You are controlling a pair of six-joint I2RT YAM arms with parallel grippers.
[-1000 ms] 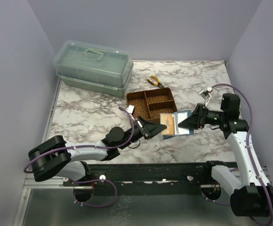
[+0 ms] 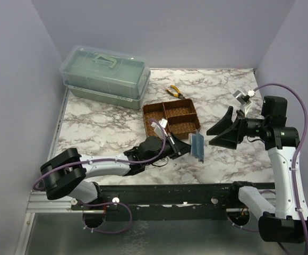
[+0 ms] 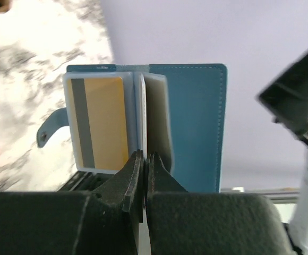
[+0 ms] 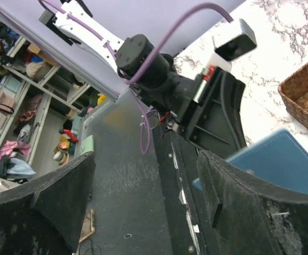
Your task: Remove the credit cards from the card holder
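My left gripper (image 2: 183,147) is shut on the blue card holder (image 2: 196,146), holding it upright in the air over the front of the table. In the left wrist view the holder (image 3: 191,117) stands open, a yellow card with a dark stripe (image 3: 98,119) showing in a clear sleeve, the fingertips at the sleeves. My right gripper (image 2: 223,131) is open and apart, to the right of the holder; the holder's blue back (image 4: 276,162) shows low in the right wrist view.
A woven divided box (image 2: 156,112) sits behind the left gripper, pliers (image 2: 176,93) beyond it. A green lidded case (image 2: 103,79) fills the back left. Bare marble table (image 2: 231,85) lies at the back right.
My right gripper has left the holder, opened and moved right. The holder, spread flat to the camera a second ago, now shows edge-on. My left gripper has shifted slightly right with it.
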